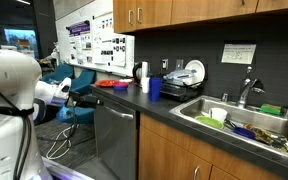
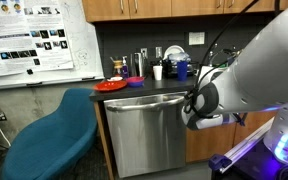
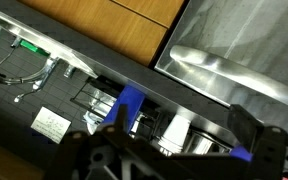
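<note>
A stainless dishwasher (image 2: 146,142) stands closed under the dark counter, with a long bar handle (image 2: 144,105) across its top. My gripper (image 2: 191,98) is in front of it, near the handle's right end, in exterior view 2. In exterior view 1 the gripper (image 1: 82,101) shows small, left of the dishwasher (image 1: 116,143). From the wrist, the handle (image 3: 239,74) runs slantwise above the gripper. Its dark fingers (image 3: 121,125) are spread wide, with nothing held between them. I cannot tell exactly how far the fingers are from the handle.
On the counter are a blue container (image 1: 155,88), a red plate (image 2: 108,86) and a dish rack (image 1: 187,74). A sink (image 1: 254,120) holding several items lies to the right. Wooden cabinet doors (image 1: 170,148) adjoin the dishwasher. A blue chair (image 2: 54,138) occupies the left side.
</note>
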